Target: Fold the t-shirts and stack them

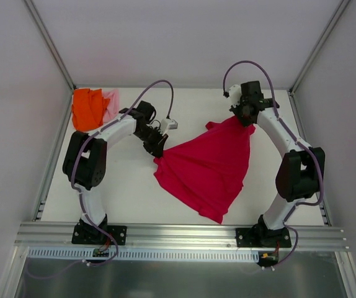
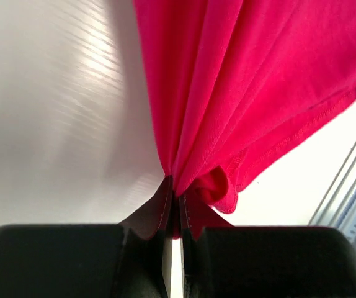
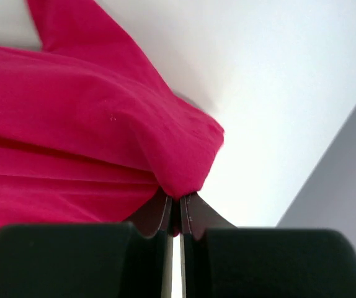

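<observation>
A red t-shirt (image 1: 206, 174) is stretched diagonally across the white table between both grippers. My left gripper (image 1: 158, 153) is shut on its left corner; in the left wrist view the cloth (image 2: 240, 74) gathers into folds at the fingertips (image 2: 162, 205). My right gripper (image 1: 243, 118) is shut on the upper right corner, with the fabric (image 3: 134, 124) bunched over its fingers in the right wrist view. The lower part of the shirt trails toward the front edge of the table.
A folded orange shirt (image 1: 88, 110) and a pink one (image 1: 111, 104) lie at the back left corner. The table (image 1: 103, 186) is bare at the front left and back middle, bordered by metal rails.
</observation>
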